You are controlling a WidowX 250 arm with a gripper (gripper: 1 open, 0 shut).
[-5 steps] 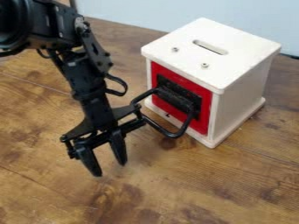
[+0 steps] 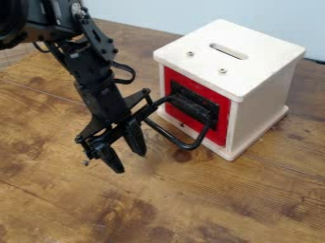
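Observation:
A black robot arm reaches down from the upper left, and its gripper (image 2: 125, 154) hangs low over the wooden table, fingers apart with nothing visible between them. Right of it stands a white wooden box (image 2: 260, 104) with a red front (image 2: 223, 132), a black panel (image 2: 192, 101) on that front and a slot in the top. A black curved bar (image 2: 185, 144) sticks out from the panel toward the gripper; whether the gripper body touches it, I cannot tell.
The wooden table (image 2: 162, 209) is clear in front and to the left. A pale wall rises at the back.
My gripper has moved slightly to the right and up, toward the box, over the last second. The box looks unmoved.

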